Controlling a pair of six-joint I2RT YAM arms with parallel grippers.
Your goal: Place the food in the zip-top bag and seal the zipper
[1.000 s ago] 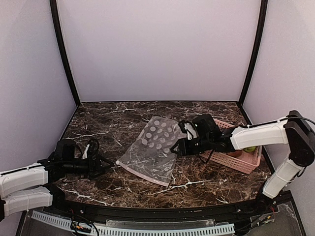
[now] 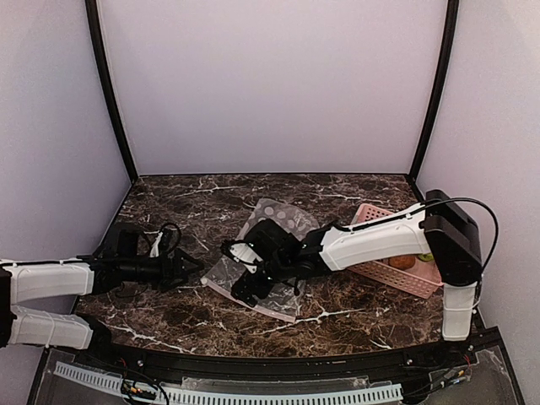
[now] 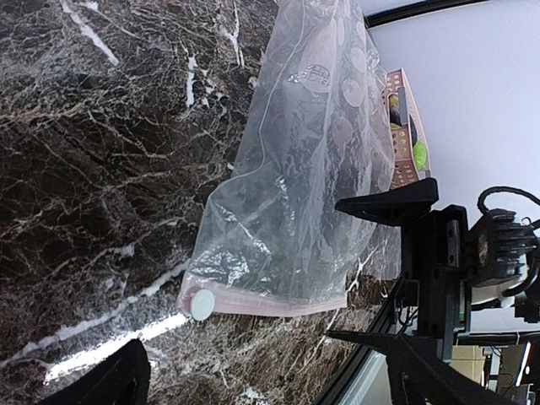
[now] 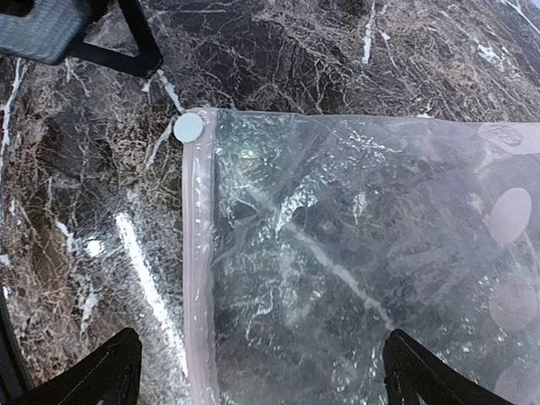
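Note:
A clear zip top bag (image 2: 278,215) with pale dots lies flat on the dark marbled table, its pink zipper strip (image 3: 274,305) along the front edge. At the strip's left corner sits a round whitish slider (image 4: 188,127). Just left of that corner, my left gripper (image 2: 187,264) stands open and empty. My right gripper (image 2: 234,272) is open over the bag's front left part, holding nothing. The food stays in the pink basket (image 2: 392,277): a brownish-orange piece (image 2: 402,262) and a green one (image 2: 425,256) show, partly covered by the right arm.
The basket stands at the table's right side, under my right forearm. Bare table (image 2: 190,198) lies behind and left of the bag. A dark frame rail (image 2: 278,369) runs along the front edge, and pale walls close the sides and back.
My right gripper has swung left from beside the basket to over the bag's front left part. The left gripper has come slightly right and back, towards the slider corner; the bag has shifted slightly.

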